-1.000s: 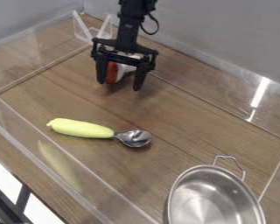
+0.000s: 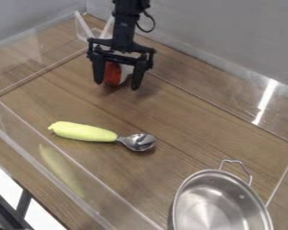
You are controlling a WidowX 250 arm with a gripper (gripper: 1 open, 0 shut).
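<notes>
The black gripper (image 2: 118, 75) is at the back of the wooden work surface, its fingers open and pointing down on either side of an orange-red object (image 2: 112, 72). That object is partly hidden by the gripper, and I cannot tell whether the fingers touch it. Something whitish lies behind it, mostly covered by the arm. Toward the front left lies a pale yellow-green elongated object (image 2: 82, 131), with a metal spoon (image 2: 139, 141) at its right end.
A steel pot (image 2: 219, 207) with a handle sits at the front right. Clear walls (image 2: 266, 99) edge the wooden surface (image 2: 183, 108). The middle and right of the surface are free.
The gripper has shifted slightly left around the orange-red object. The yellow-green object, spoon and pot have stayed where they were.
</notes>
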